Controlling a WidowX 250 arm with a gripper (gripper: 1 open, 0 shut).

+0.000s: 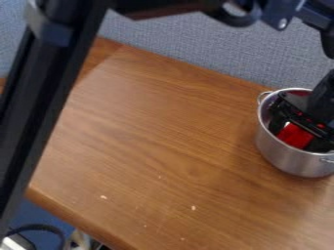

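Observation:
A steel pot (278,153) with wire handles stands at the right side of the wooden table (156,146). Inside it lies a red object (295,135). My black gripper (294,119) reaches down from the upper right into the pot, over the red object and partly hiding it. The fingers are dark and crowded together, so their hold on the object is unclear.
The middle and left of the table are clear. My black arm crosses the left of the view, a grey fabric panel runs along the back, and cables lie below the table's lower left edge.

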